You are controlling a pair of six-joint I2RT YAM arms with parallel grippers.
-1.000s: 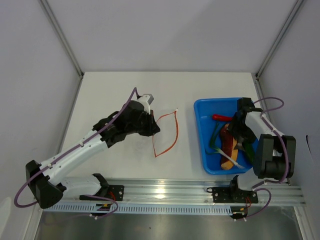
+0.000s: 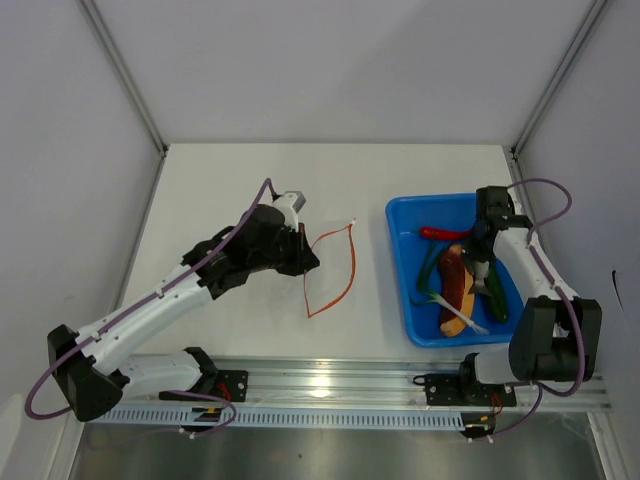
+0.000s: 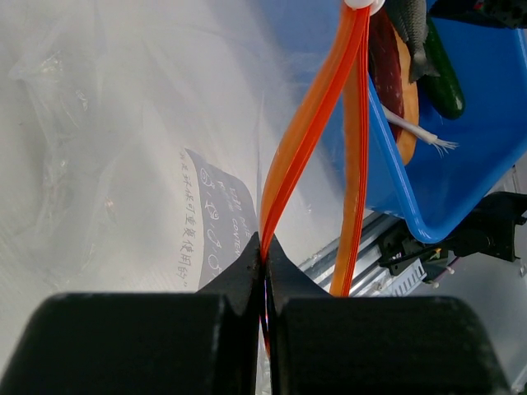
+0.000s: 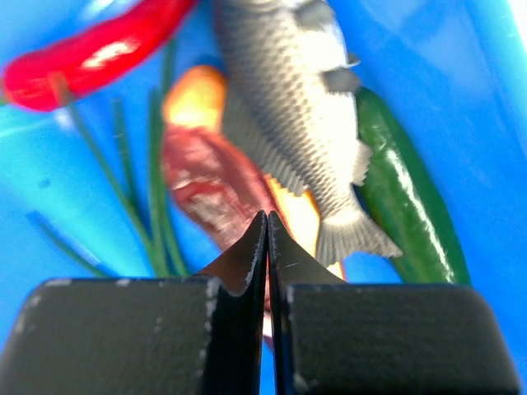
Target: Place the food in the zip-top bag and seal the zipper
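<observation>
In the left wrist view the clear bag (image 3: 123,164) lies flat, its mouth held apart by an orange zipper edge (image 3: 356,164). My left gripper is shut on that edge at one side of the mouth. A grey fish (image 4: 288,99) lies in the blue tray (image 2: 402,280), tail toward me in the right wrist view. Above the tray's contents my right gripper is shut, nothing between its fingers, and the fish tail is outside them. From above, the right arm partly covers the fish.
Sharing the tray are a red pepper (image 2: 445,234), a hot-dog-like bun with red meat (image 2: 455,285), a green onion (image 2: 455,312) and a cucumber (image 2: 496,295). The table (image 2: 240,175) behind the bag is bare.
The right gripper went higher. The fish stays in the tray. My left gripper has barely moved.
</observation>
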